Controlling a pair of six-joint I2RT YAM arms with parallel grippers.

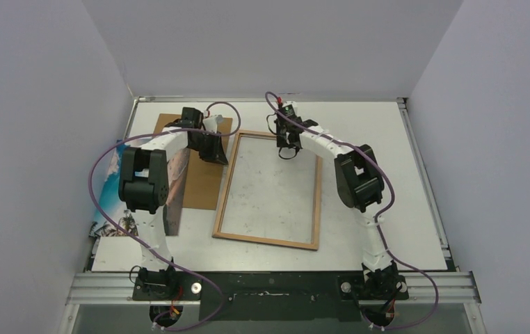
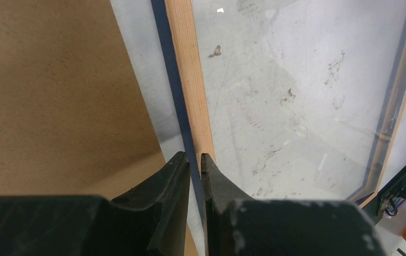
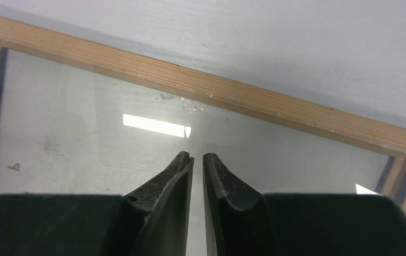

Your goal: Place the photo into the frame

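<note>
The empty wooden photo frame [image 1: 266, 241] lies on the middle of the table, its glass showing pale and smudged. To its left is a beach photo [image 1: 113, 191], blue with palms at the bottom, partly hidden by the left arm. My left gripper is over the frame's left side, fingertips nearly together; only a narrow gap shows between them, with the frame's edge behind. My right gripper hovers over the glass near the frame's far side. Its fingers are almost closed too, and nothing shows between them.
A brown backing board [image 1: 201, 191] lies between the photo and the frame, partly under the left arm. Free table [image 1: 387, 139] extends to the right of the frame. Purple cables [image 1: 119, 226] loop along both arms.
</note>
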